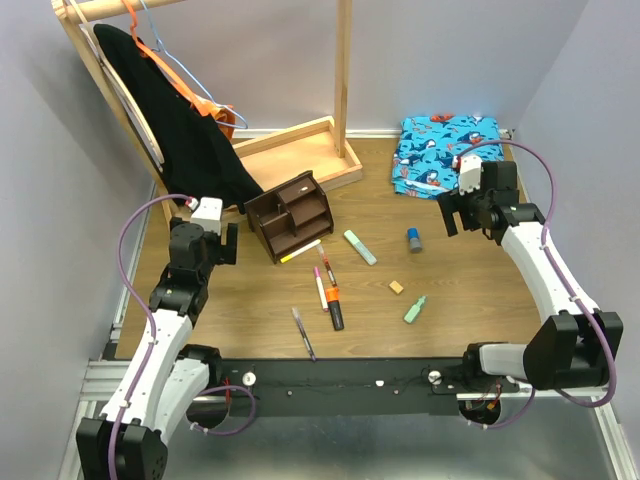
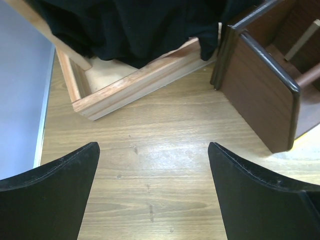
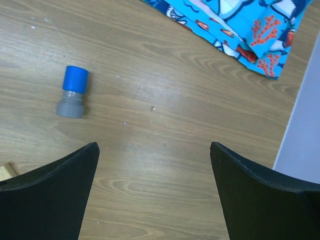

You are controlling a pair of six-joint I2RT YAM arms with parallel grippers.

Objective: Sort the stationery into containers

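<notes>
A brown compartment organizer (image 1: 290, 215) (image 2: 257, 95) sits left of centre. Pens and markers lie below it: yellow (image 1: 300, 250), red (image 1: 325, 265), pink (image 1: 320, 288), orange-black (image 1: 335, 310), grey (image 1: 303, 333). A pale green stick (image 1: 360, 247), blue-capped cylinder (image 1: 413, 239) (image 3: 74, 92), tan block (image 1: 396, 287) (image 3: 6, 173) and green bottle (image 1: 415, 309) lie to the right. My left gripper (image 1: 211, 243) hovers at left, open and empty. My right gripper (image 1: 460, 215) is open and empty above the right side.
A wooden tray (image 1: 340, 170) stands at the back beneath a rack with dark cloth (image 1: 160, 120) and hangers. Folded blue patterned fabric (image 1: 445, 145) lies at the back right. The front left and front right of the table have bare space.
</notes>
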